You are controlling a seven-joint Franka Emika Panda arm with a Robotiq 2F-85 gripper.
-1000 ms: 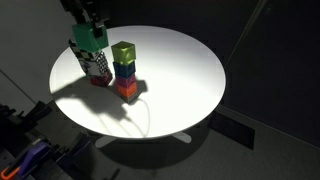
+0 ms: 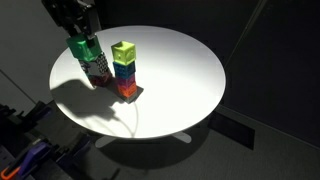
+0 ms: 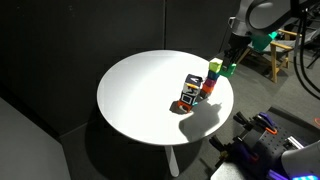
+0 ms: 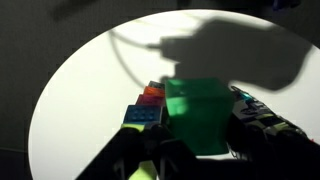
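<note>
My gripper (image 2: pixel 84 38) is shut on a green block (image 2: pixel 86 50), held in the air above the white table. In exterior view 1 the block overlaps the top of a black-and-white patterned stack (image 2: pixel 98 70); whether they touch I cannot tell. Beside it stands an upright coloured stack (image 2: pixel 124 72), yellow-green on top, with blue and orange-red blocks below. Exterior view 2 shows the green block (image 3: pixel 229 70) just right of the coloured stack (image 3: pixel 213 78). From the wrist, the green block (image 4: pixel 198 112) lies between the coloured stack (image 4: pixel 145 112) and the patterned one (image 4: pixel 262 108).
The round white table (image 2: pixel 180 75) is bare over most of its surface. Both stacks stand close together near its edge, with dark floor (image 2: pixel 270 120) beyond. A wooden chair (image 3: pixel 288 55) stands behind the arm in exterior view 2.
The green block has come down and slightly left in exterior view 1, still in my gripper. Both stacks stay where they were.
</note>
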